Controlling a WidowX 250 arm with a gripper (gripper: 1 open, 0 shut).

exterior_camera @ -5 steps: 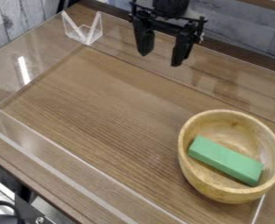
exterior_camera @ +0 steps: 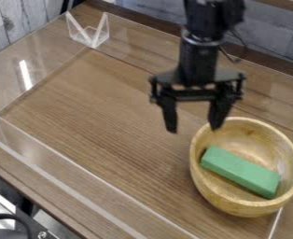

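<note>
My dark gripper [exterior_camera: 193, 114] hangs above the middle-right of the table, open, its two fingers spread apart. Just below and right of it sits a yellow bowl [exterior_camera: 214, 200] holding a green block [exterior_camera: 240, 171]. The gripper is over the table near the bowl's upper left edge; I cannot tell its height.
The wooden table [exterior_camera: 87, 131] is clear across its left and middle. A clear plastic object [exterior_camera: 90, 30] stands at the back left. Dark cables lie at the front left corner, beyond the table edge.
My gripper has come forward and down from the back of the table toward the bowl. The bowl and green block have not moved.
</note>
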